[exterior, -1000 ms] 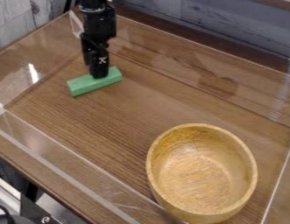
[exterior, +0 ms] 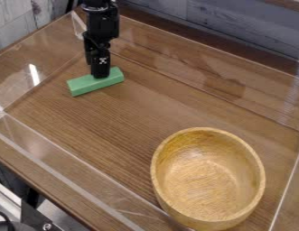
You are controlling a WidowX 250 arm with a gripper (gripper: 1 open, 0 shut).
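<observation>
My black gripper [exterior: 98, 61] hangs at the upper left, pointing down, with its fingertips just above or at the far edge of a green rectangular block [exterior: 95, 83]. The block lies diagonally on the wooden table [exterior: 139, 126]. The fingers are small in this view and nothing shows held between them; whether they touch the block is hard to tell.
A large yellow oval bowl [exterior: 207, 177] stands at the lower right. The middle and far right of the table are clear. Dark edges and cables show along the left side.
The gripper has shifted slightly left and sits over the block's far side. The block appears in nearly the same place.
</observation>
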